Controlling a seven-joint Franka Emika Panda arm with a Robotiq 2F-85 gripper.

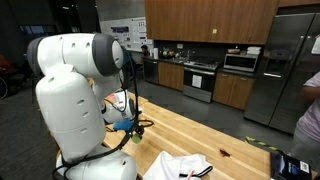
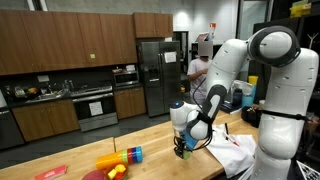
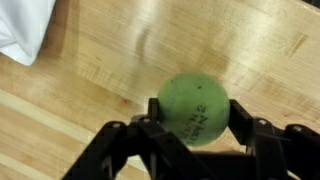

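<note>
A round green object [image 3: 194,108], with faint marks on its top, sits between the fingertips in the wrist view. My gripper is shut on it, one dark finger on each side. In exterior view 1 the gripper [image 1: 136,130] hangs low near the wooden table, with a bit of the green object [image 1: 136,139] showing beneath. Exterior view 2 shows the gripper [image 2: 184,146] over the table with the green object [image 2: 184,154] below it. Whether the object touches the table is hard to tell.
A white cloth [image 1: 180,166] lies on the table with a dark and red item [image 1: 197,171] on it. In exterior view 2, a colourful cylinder [image 2: 119,157] and a red bowl [image 2: 94,175] stand left of the gripper. Bare table [image 1: 215,150] lies beyond the cloth.
</note>
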